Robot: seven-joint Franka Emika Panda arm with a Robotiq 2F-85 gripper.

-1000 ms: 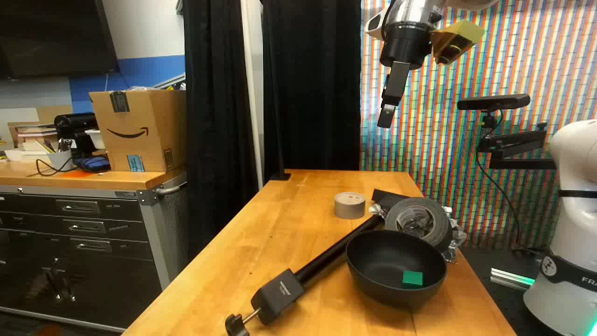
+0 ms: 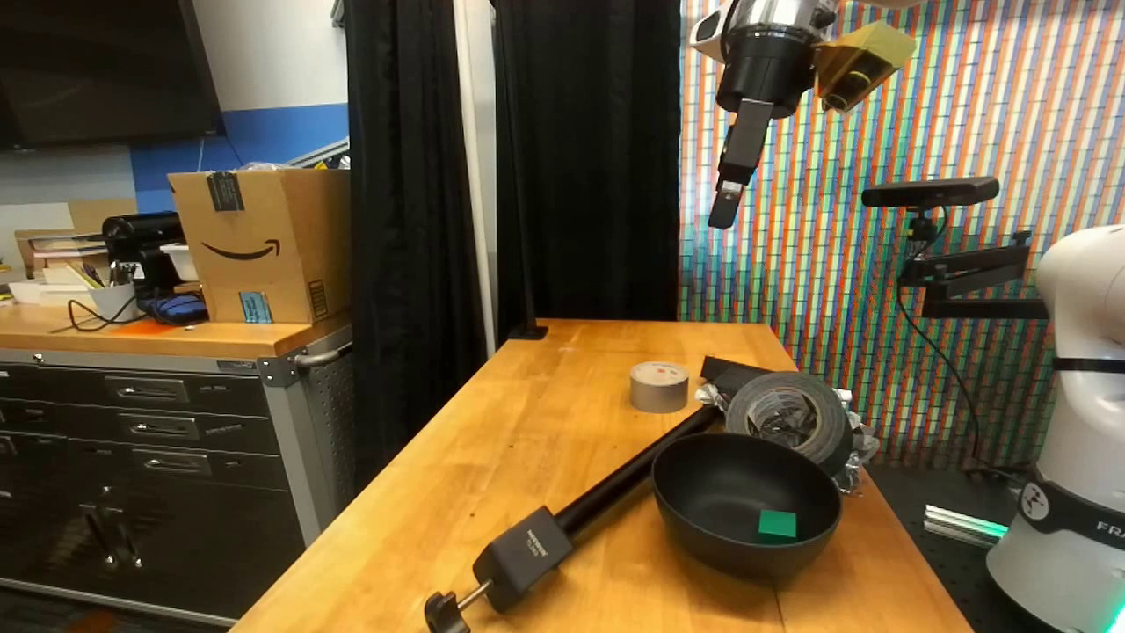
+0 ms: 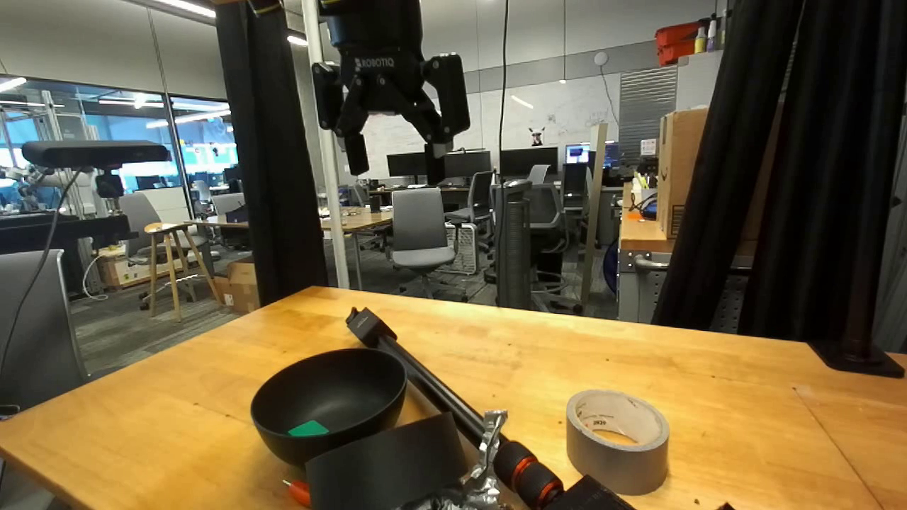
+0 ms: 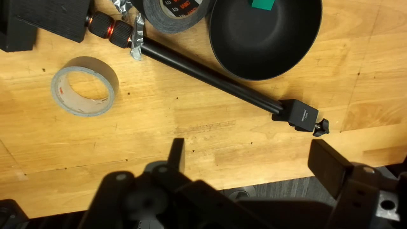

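Note:
High above the table hangs my gripper point(image 3: 397, 166), its two fingers spread apart with only air between them. In the wrist view the gripper also shows a wide gap, over bare wood near the table edge. A black bowl point(image 2: 701, 496) stands upright on the table, well below the gripper. Inside it lies a small green block point(image 2: 778, 526), seen too in the wrist view as a green block point(image 4: 263, 3) cut off by the top edge. A roll of grey tape point(image 4: 84, 87) lies flat on the wood, apart from the bowl.
A black clamp pole point(image 4: 210, 78) runs diagonally past the bowl. A darker tape roll point(image 2: 788, 417) leans behind the bowl, amid crumpled foil point(image 3: 487, 463) and a dark curved piece point(image 3: 387, 466). Bare table point(image 3: 544, 344) lies on the pole's other side.
The gripper has risen slightly in exterior view 1. The bowl, the green block, the tape and the pole have stayed where they were.

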